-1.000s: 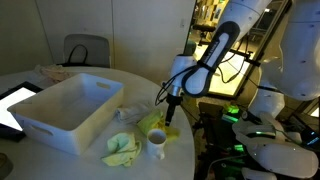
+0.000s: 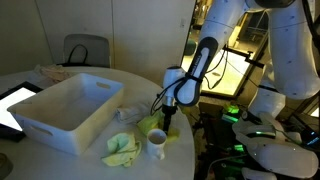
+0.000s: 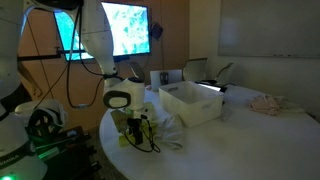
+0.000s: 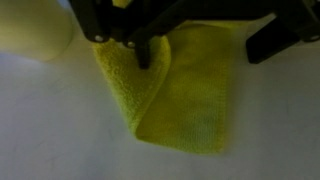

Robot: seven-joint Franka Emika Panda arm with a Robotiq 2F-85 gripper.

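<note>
A yellow-green cloth (image 2: 150, 122) lies crumpled on the white table, directly under my gripper. The wrist view shows the fingers wide apart, with the cloth (image 4: 190, 95) spread below and between them. One dark finger (image 4: 146, 52) overlaps a fold of it; whether they touch is unclear. A second green-yellow cloth (image 2: 122, 150) lies crumpled nearer the table's front. Close to the gripper stands a white mug (image 2: 156, 148), partly visible at the wrist view's left edge.
A large empty white bin (image 2: 45, 137) occupies the table's left side. Between it and the gripper lies a pale grey-white cloth (image 3: 172, 135). Farther back are a pinkish cloth (image 2: 55, 72) and, behind the table, a grey chair (image 2: 88, 50). The far right of the back table is clear.
Over the last second the arm and gripper have come down toward the yellow-green cloth. The cloths, mug and bin have stayed in place.
</note>
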